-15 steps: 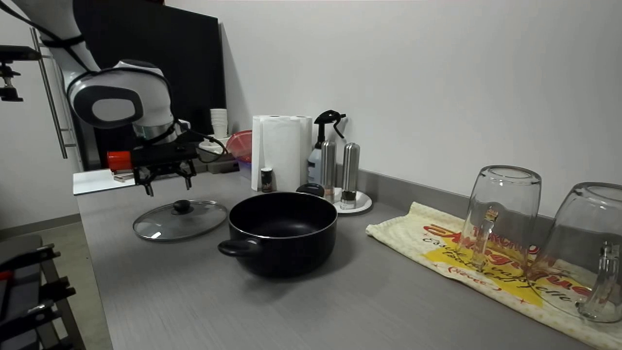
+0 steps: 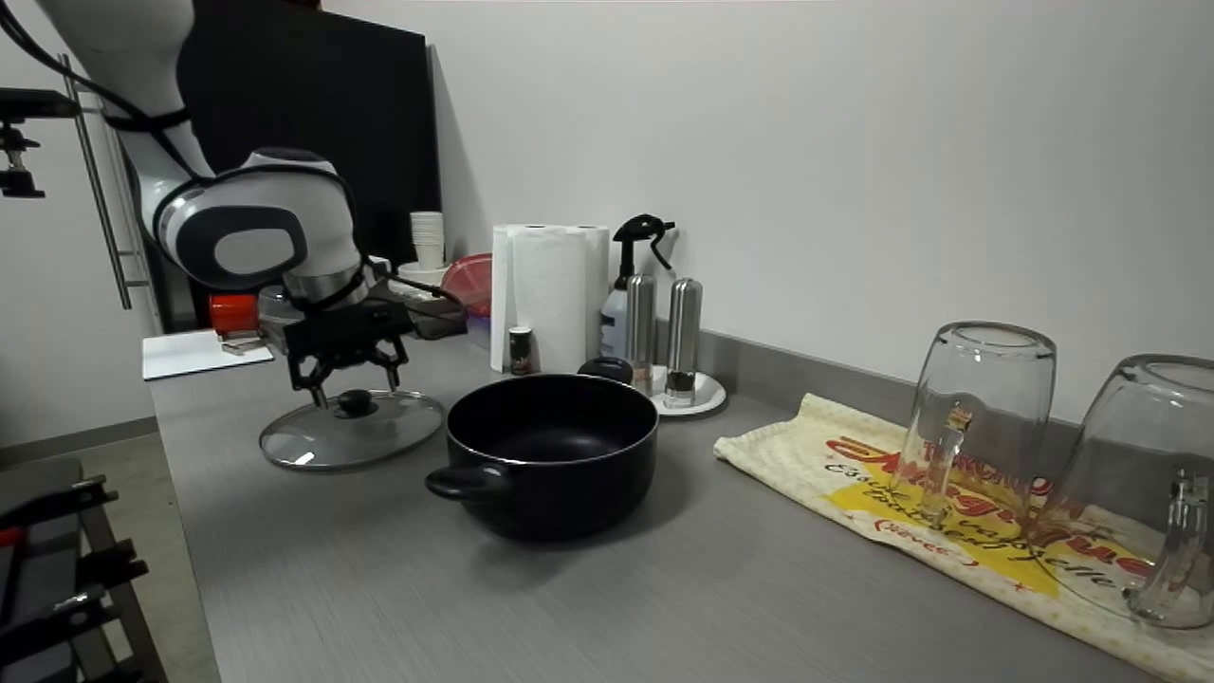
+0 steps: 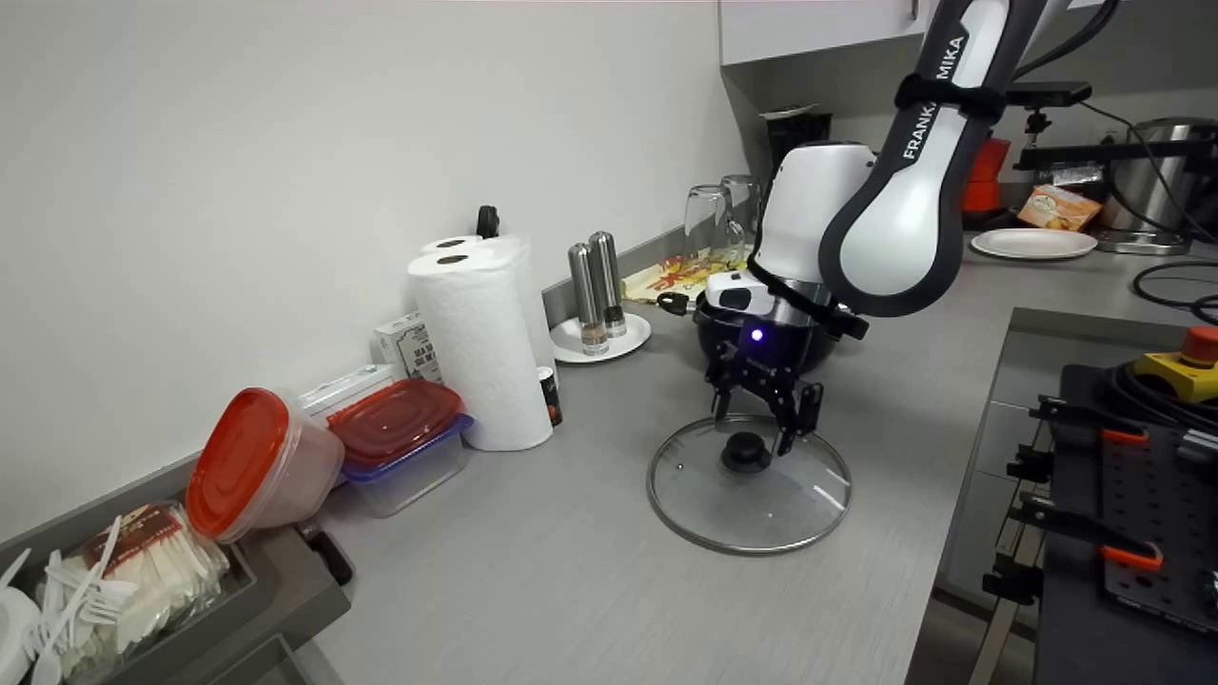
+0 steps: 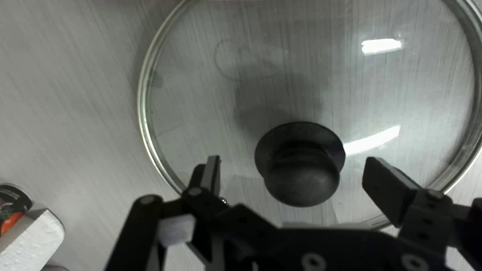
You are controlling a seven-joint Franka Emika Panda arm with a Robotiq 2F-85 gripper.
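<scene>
A round glass lid point(image 2: 393, 438) with a metal rim lies flat on the grey counter. Its black knob point(image 4: 301, 169) points up at the centre. My gripper point(image 2: 358, 391) is low over the lid, open, with one finger to either side of the knob in exterior view 1. In the wrist view the fingers point(image 4: 388, 187) stand wide apart, the knob showing between and just ahead of them without contact. A black two-handled pot point(image 2: 552, 467), uncovered and empty as far as I see, stands close by the lid.
Paper towel rolls point(image 2: 554, 296), a spray bottle point(image 2: 616, 313) and two steel mills on a white plate point(image 2: 708, 398) line the wall. Two upturned glass mugs point(image 2: 984, 398) rest on a printed cloth point(image 2: 814, 438). Plastic containers point(image 3: 405, 445) sit farther along. The counter's front is clear.
My gripper has come down and a little to the right in exterior view 1, from above the lid to the height of its knob. Lid and pot have stayed put.
</scene>
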